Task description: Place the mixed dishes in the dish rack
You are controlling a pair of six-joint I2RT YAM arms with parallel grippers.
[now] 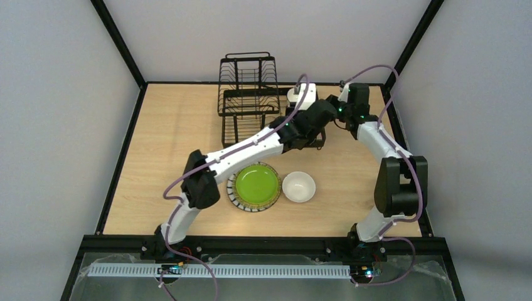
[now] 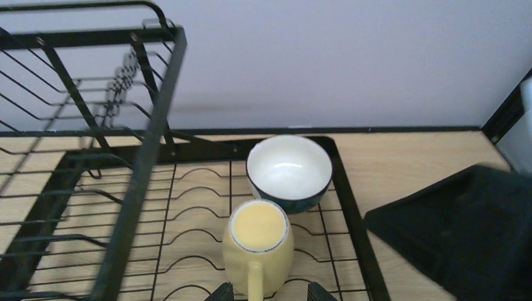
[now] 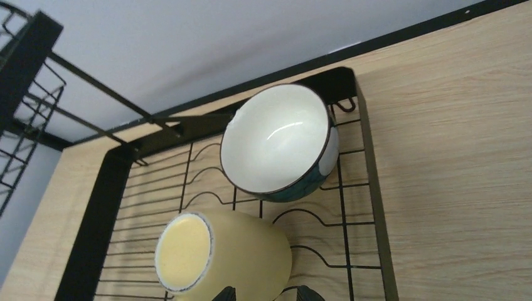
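Note:
The black dish rack stands at the back. In its right tray a yellow mug rests base-up and tilted, its handle towards my left gripper. Left fingertips are spread, with a gap between them near the handle. Behind the mug sits a bowl, white inside and dark green outside, tilted. My right gripper is open to the right of the mug, nothing visibly held. On the table are a green plate lying on a patterned plate, and a white bowl.
The rack's raised upper tier rises to the left of the mug. Both grippers are close together over the tray, the right arm's black part showing in the left wrist view. Bare table lies right of the rack.

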